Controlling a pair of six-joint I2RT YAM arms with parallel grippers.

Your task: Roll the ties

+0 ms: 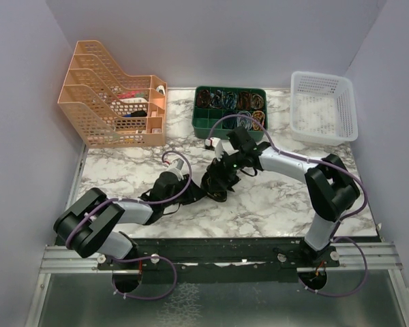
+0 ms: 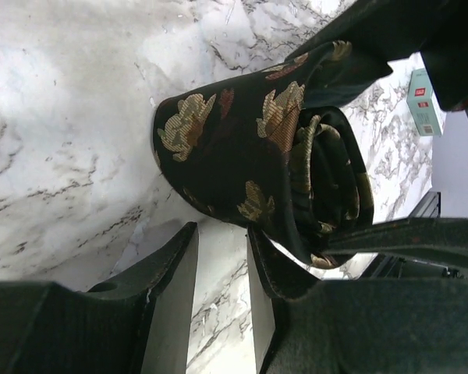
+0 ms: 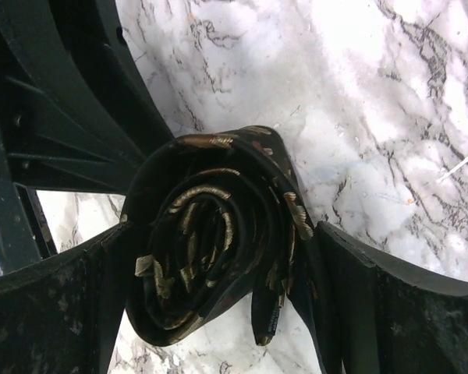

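Note:
A black tie with gold floral pattern [image 1: 213, 189] lies coiled at the table's middle, its spiral end facing up in the right wrist view [image 3: 210, 234]. My right gripper stands open around the roll, a finger on either side. My left gripper sits just beside the roll's lower side; its fingertips are a little apart, with only marble seen between them. In the left wrist view the tie's outer layer [image 2: 218, 148] curves over the coil.
An orange organizer [image 1: 109, 88] stands back left, a green compartment box [image 1: 201, 119] of rolled ties back centre, an empty white basket [image 1: 324, 133] back right. Marble on either side of the tie is clear.

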